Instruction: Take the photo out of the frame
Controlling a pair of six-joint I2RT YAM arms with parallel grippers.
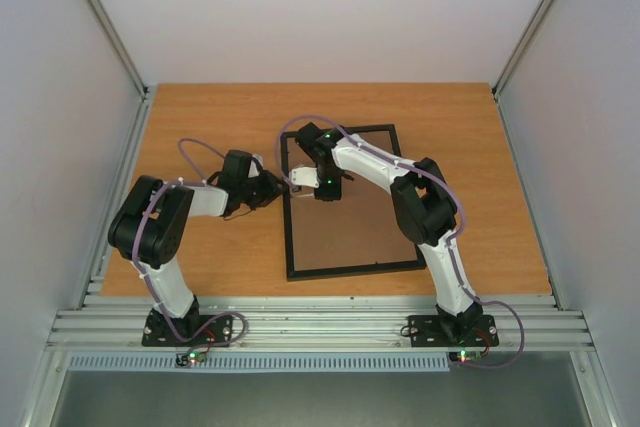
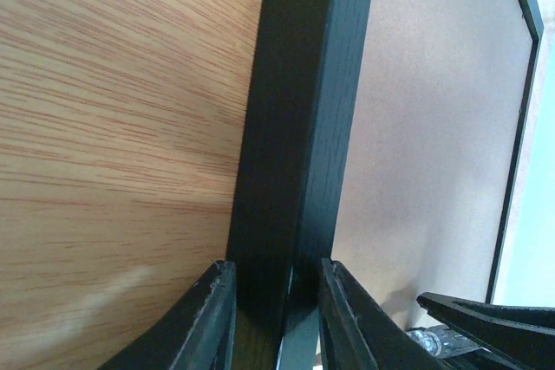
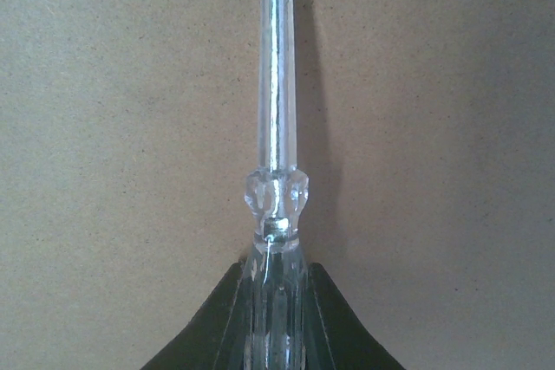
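Note:
The black photo frame (image 1: 355,269) lies back side up, its brown backing board (image 1: 355,232) inside. My left gripper is at the frame's left bar (image 2: 282,127), one finger on each side of its lower part in the left wrist view, part open. My right gripper (image 1: 320,185) is over the board's upper left, shut on the clear handle of a screwdriver (image 3: 276,75), whose metal shaft runs out of view at the top of the right wrist view.
The wooden table (image 1: 480,167) is bare to the right of the frame and behind it. White walls (image 1: 560,197) border the work area.

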